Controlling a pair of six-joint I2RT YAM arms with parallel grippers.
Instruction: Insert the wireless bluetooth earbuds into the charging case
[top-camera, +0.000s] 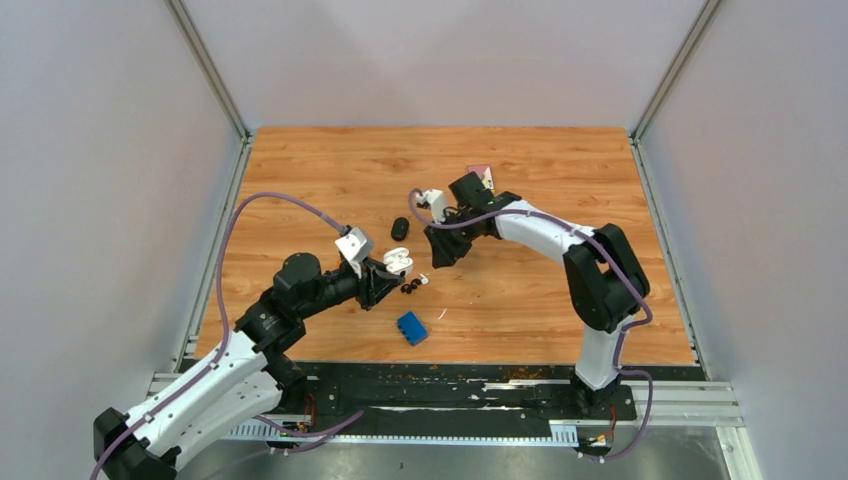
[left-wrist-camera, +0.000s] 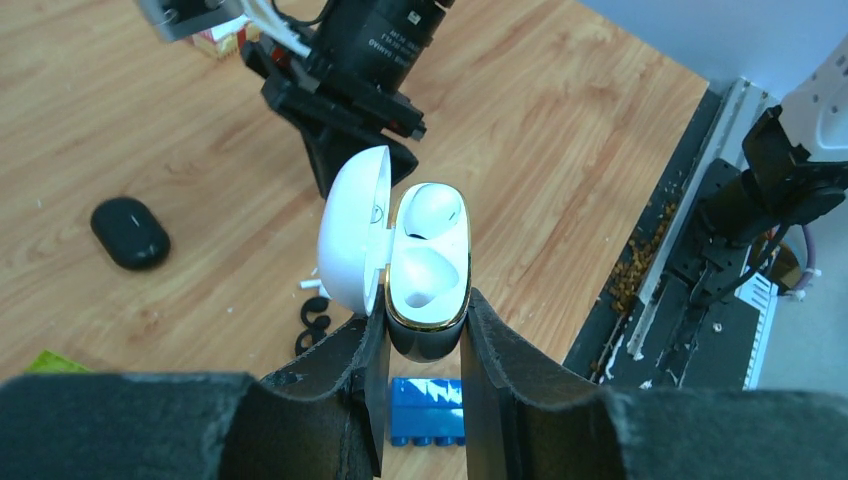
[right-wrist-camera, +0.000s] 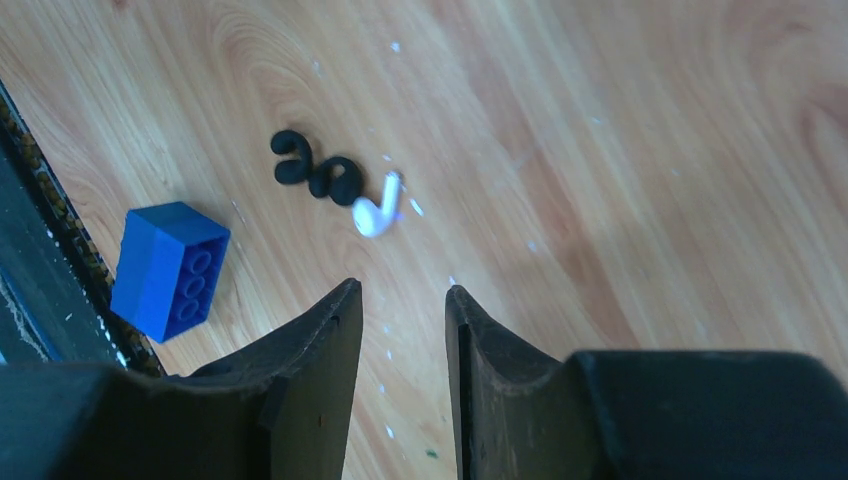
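Observation:
My left gripper is shut on the white charging case (left-wrist-camera: 430, 260), held up with its lid open, a white earbud in one cavity and the other empty in the left wrist view. On the table below the right gripper lie a white earbud (right-wrist-camera: 372, 215) and small black pieces (right-wrist-camera: 344, 180). The right gripper hangs above them, fingers a little apart with nothing visible between them; in the top view it is right of and behind the case (top-camera: 399, 260).
A blue block (top-camera: 412, 328) lies toward the front edge, a small black case behind the white one. A green piece (left-wrist-camera: 55, 365) and a small pink box (top-camera: 479, 169) are also on the table. The right side of the table is mostly clear.

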